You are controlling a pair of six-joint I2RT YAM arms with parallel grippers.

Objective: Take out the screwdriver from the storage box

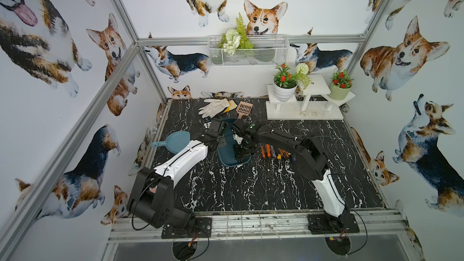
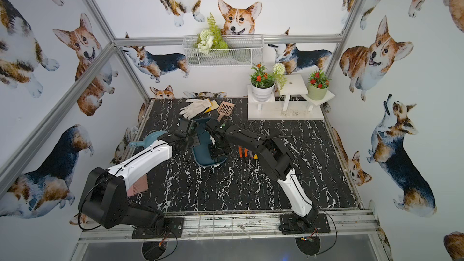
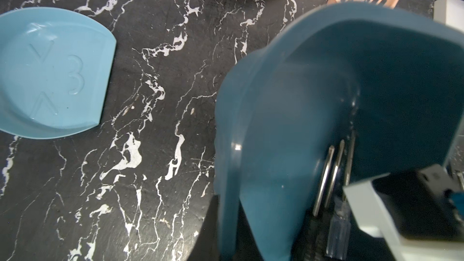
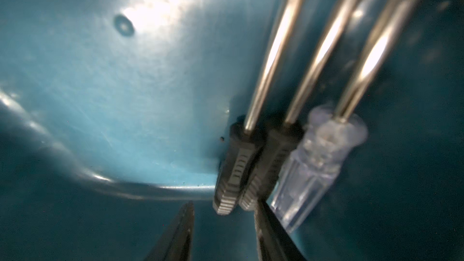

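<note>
Inside the blue storage box (image 3: pixel 299 87) lie three screwdrivers side by side. Two have black handles, the left one (image 4: pixel 236 169) and the middle one (image 4: pixel 270 164); the third is a clear-handled screwdriver (image 4: pixel 309 169). Their shafts point away from my right gripper, which is down in the box and open. Its right fingertip is close to the butts of the middle black handle and the clear handle; nothing is held between the fingers. At the box's left rim, my left gripper is shut with one finger on each side of the wall.
Orange-handled tools (image 1: pixel 268 150) lie right of the box. A blue dustpan (image 1: pixel 177 142) is to its left. Gloves (image 1: pixel 214 107) and a pink slotted scoop (image 1: pixel 244 109) lie behind. A white plant stand (image 1: pixel 304 111) fills the back right; the front table is clear except for a pink item at the front left.
</note>
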